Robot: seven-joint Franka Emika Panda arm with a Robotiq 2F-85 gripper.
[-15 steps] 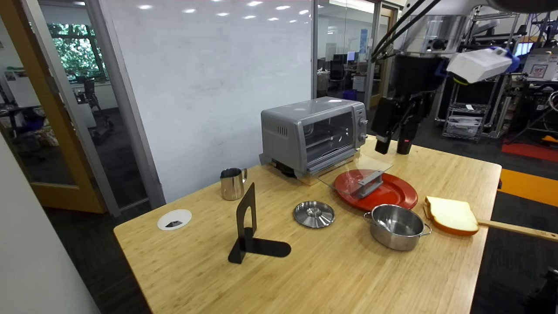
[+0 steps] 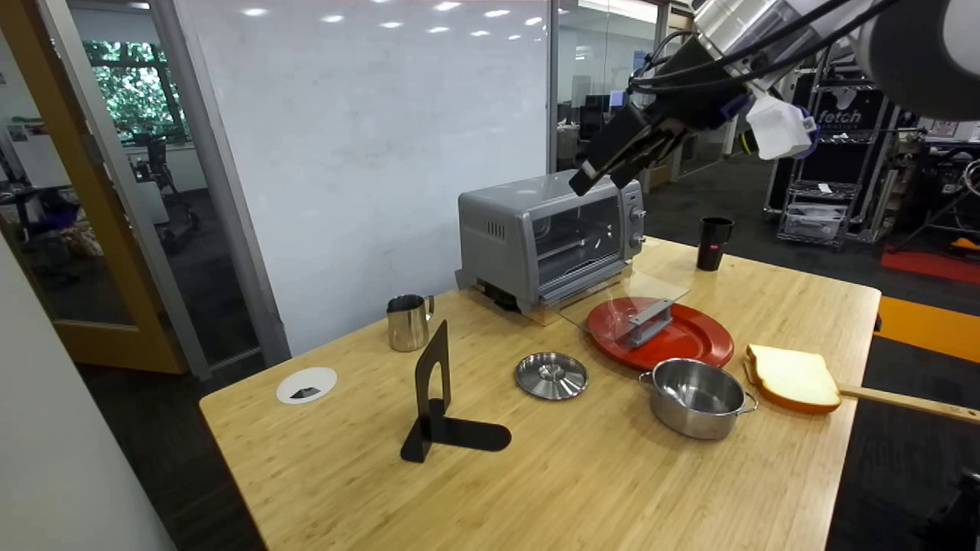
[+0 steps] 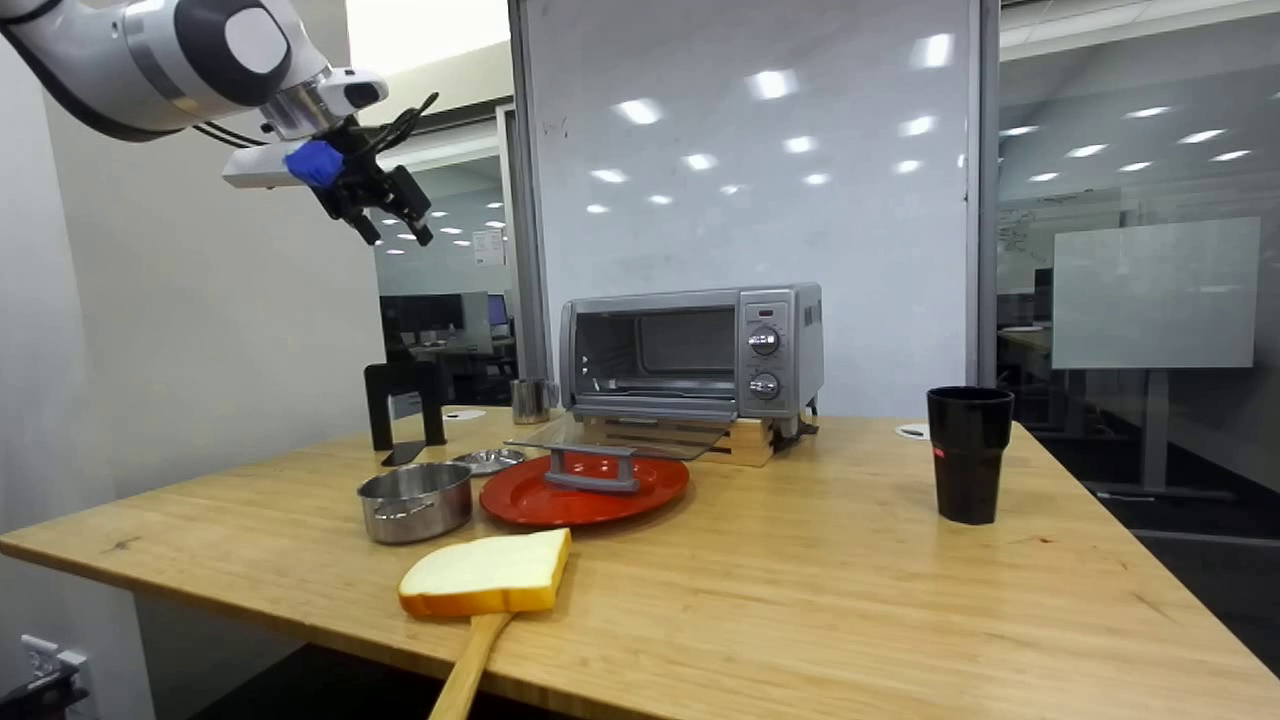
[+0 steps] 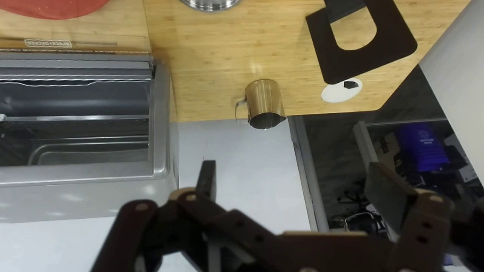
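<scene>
High above the table, my gripper is tilted toward the whiteboard side; its fingers stand wide apart with nothing between them. A toaster oven has its glass door lowered over a red plate. The steel milk jug stands upright at the table's back edge, left of the oven in exterior view 1. A steel pot, apparently empty, is in front of the plate, and a round steel lid lies flat left of it. The bread slice rests near the right edge, over a wooden handle.
A black bookend stands upright left of the lid. At the far right corner is a tall black cup. The whiteboard rises behind the table. Bare tabletop lies across the front.
The arm has risen and swung left in exterior view 1, from beside the black cup to above the oven. The gripper has tilted from pointing down. The table objects have not moved.
</scene>
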